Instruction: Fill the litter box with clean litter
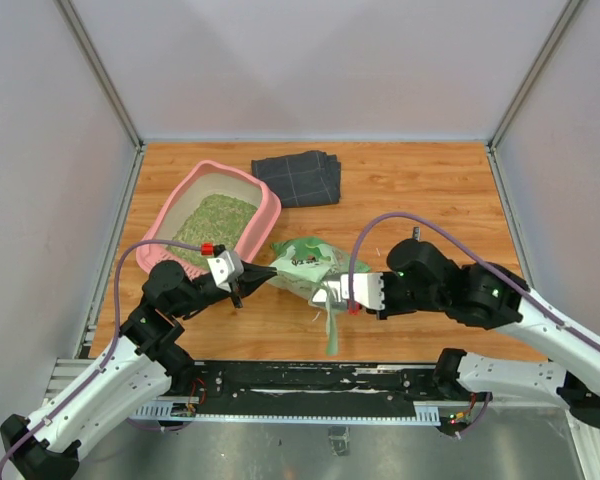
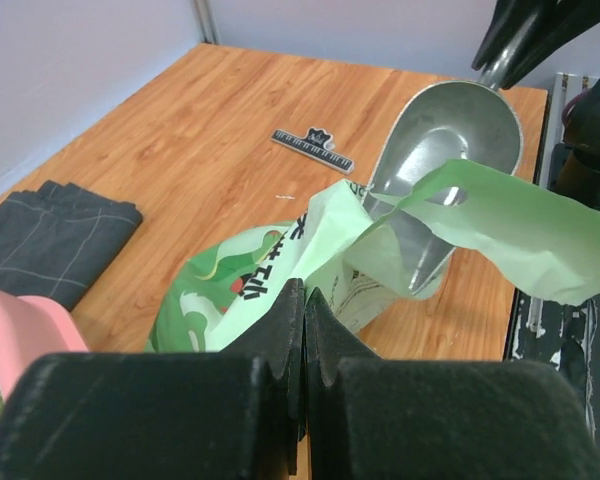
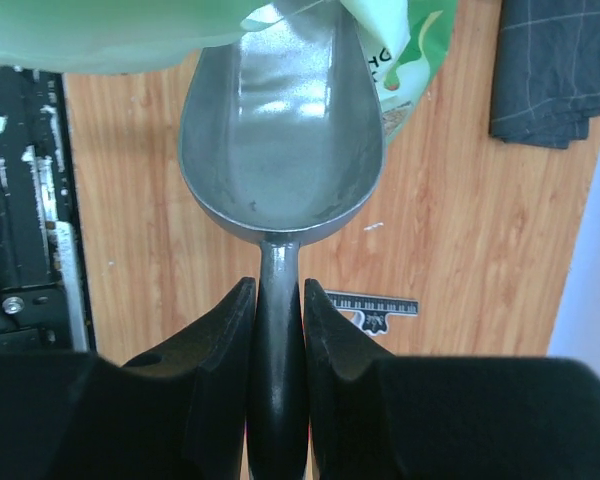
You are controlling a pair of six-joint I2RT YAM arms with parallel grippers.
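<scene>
The pink litter box (image 1: 267,203) stands at the left, green litter (image 1: 218,220) spread over part of its floor. A green-and-white litter bag (image 1: 305,255) lies mid-table, its mouth facing right. My left gripper is shut on the bag's upper edge, as the left wrist view shows. My right gripper is shut on the handle of a grey metal scoop (image 3: 280,160). The scoop's front end is inside the bag's mouth, its tip hidden by the plastic. The visible part of its bowl looks empty. A torn green flap (image 2: 520,225) hangs across the opening.
A folded dark cloth (image 1: 298,179) lies behind the bag, close to the box. A black-and-white clip (image 2: 315,149) rests on the table right of the bag, partly under the right arm in the top view. The back right of the table is clear.
</scene>
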